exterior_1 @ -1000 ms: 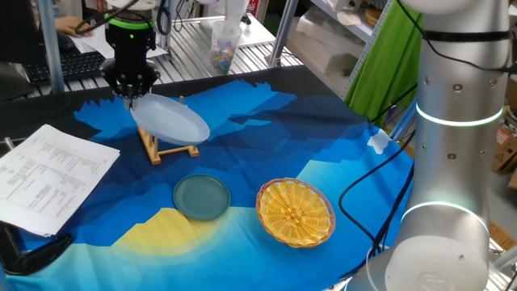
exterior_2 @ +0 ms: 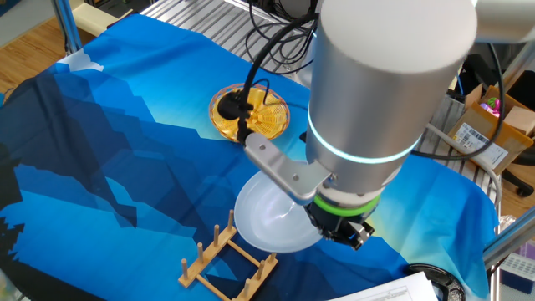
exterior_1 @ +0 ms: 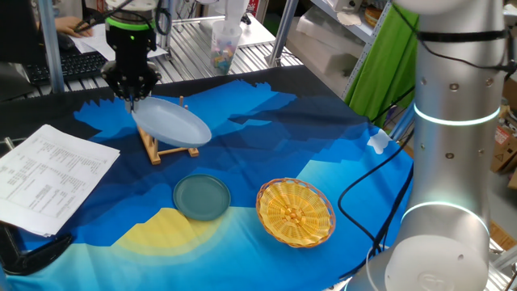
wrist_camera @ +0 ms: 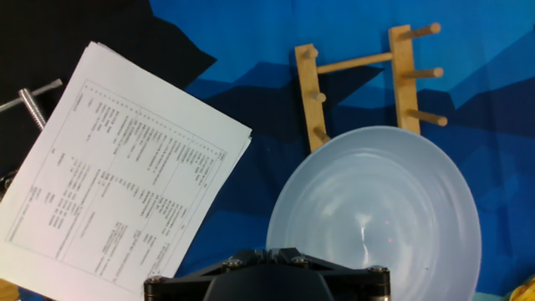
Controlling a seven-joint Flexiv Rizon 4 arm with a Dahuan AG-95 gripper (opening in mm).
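Observation:
My gripper (exterior_1: 132, 103) is shut on the rim of a pale blue plate (exterior_1: 172, 123), which tilts down to the right in exterior view 1. A wooden rack (exterior_1: 153, 149) with upright pegs stands on the cloth, partly hidden by the plate there. From the wrist view, the plate (wrist_camera: 372, 213) lies to the right of my gripper, overlapping the near end of the rack (wrist_camera: 405, 79). Exterior view 2 shows the plate (exterior_2: 272, 213) beside the rack pegs (exterior_2: 216, 234); whether they touch is unclear.
A dark green plate (exterior_1: 202, 197) and a yellow woven basket (exterior_1: 296, 212) rest on the blue cloth. Paper sheets (exterior_1: 55, 178) lie at the left, with a black clamp (exterior_1: 32, 255) below them. The green plate lies on the cloth between the rack and basket.
In exterior view 1 the held plate has shifted very slightly to the right. The rack, green plate and basket have stayed in place.

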